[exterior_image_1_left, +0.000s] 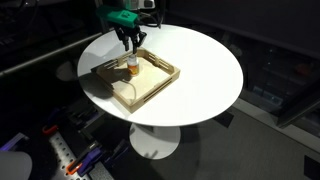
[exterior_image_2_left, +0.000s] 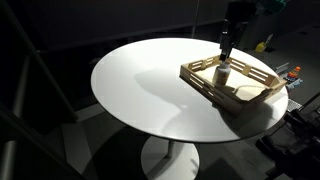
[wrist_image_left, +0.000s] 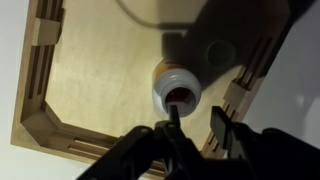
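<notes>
A small bottle (exterior_image_1_left: 133, 68) with an orange body and a white top stands inside a shallow wooden tray (exterior_image_1_left: 162, 88) on the round table. In the wrist view the bottle (wrist_image_left: 176, 88) is seen from above, its round white top dark in the middle. My gripper is above it with its fingers apart; one fingertip overlaps the lower edge of the white top in this view. In exterior view 2 the gripper (exterior_image_2_left: 226, 50) hangs just over the bottle (exterior_image_2_left: 221, 74). Whether a finger touches the bottle, I cannot tell.
The tray's slatted walls (wrist_image_left: 37, 70) surround the bottle, and most of its floor is bare. Beyond the tray, the white table (exterior_image_1_left: 205, 65) is clear. A dark shadow falls beside the bottle in the wrist view.
</notes>
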